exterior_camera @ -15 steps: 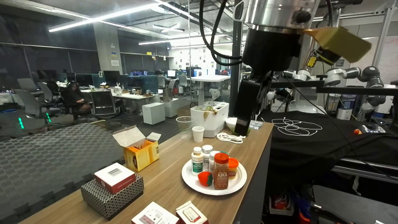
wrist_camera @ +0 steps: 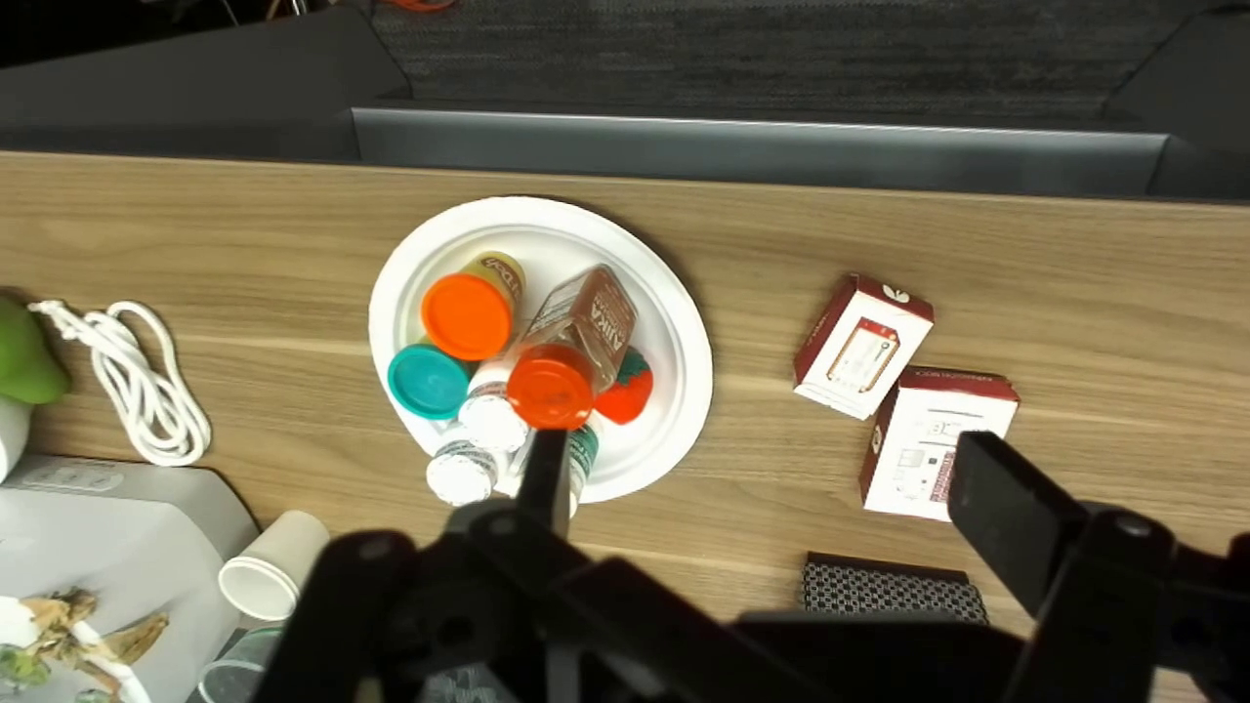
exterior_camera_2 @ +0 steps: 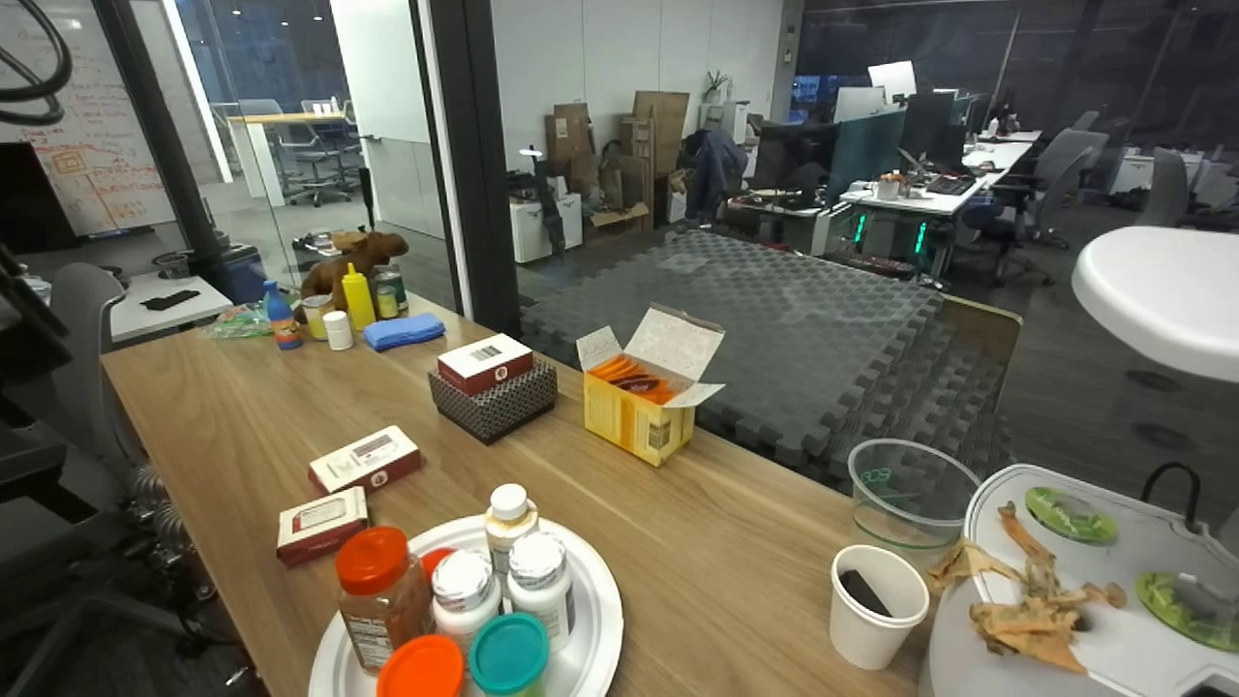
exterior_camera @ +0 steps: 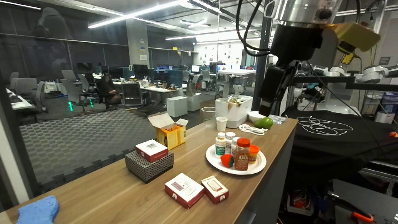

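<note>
My gripper is open, its two dark fingers far apart in the wrist view with nothing held between them. It hangs high above the wooden counter. A white plate [wrist_camera: 662, 439] below carries a red-lidded spice jar [wrist_camera: 598, 316], an orange-lidded tub [wrist_camera: 469, 314], a teal-lidded container [wrist_camera: 428, 381], white bottles [wrist_camera: 459, 473] and a red strawberry-like item [wrist_camera: 624, 396]. Two red-and-white boxes, a smaller one [wrist_camera: 864, 346] and a larger one [wrist_camera: 937, 445], lie beside the plate. Another such box [exterior_camera: 151, 150] rests on a black patterned box [exterior_camera: 149, 166].
An open yellow box [exterior_camera_2: 639, 418] stands near the counter's glass side. A white cable [exterior_camera: 252, 129], green fruit [exterior_camera: 263, 123], paper cup [exterior_camera: 221, 123] and white appliance [exterior_camera: 234, 110] crowd one end. Towards the other lie a blue cloth [exterior_camera_2: 403, 331] and several bottles.
Exterior view 1 is framed differently, with the whole scene shifted right. Against the counter items, my gripper now appears higher than a second ago.
</note>
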